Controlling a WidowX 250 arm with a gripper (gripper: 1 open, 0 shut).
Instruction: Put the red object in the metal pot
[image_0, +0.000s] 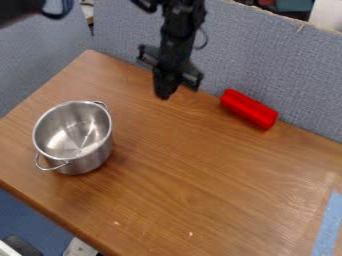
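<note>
A red cylinder-like object (249, 109) lies at the back right of the wooden table, close to the grey wall panel. At the left front stands the metal pot (74, 137), with its opening facing up and nothing visible inside. My gripper (179, 92) hangs near the back edge, to the left of the red object and clear of it. Its fingers are dark and blurred, and no object shows between them. Whether they are spread or closed is hard to make out.
The wooden table (201, 185) is otherwise bare in its middle and front. Grey wall panels (247, 50) bound it at the back. A pale blue strip (327, 228) lies along the right edge.
</note>
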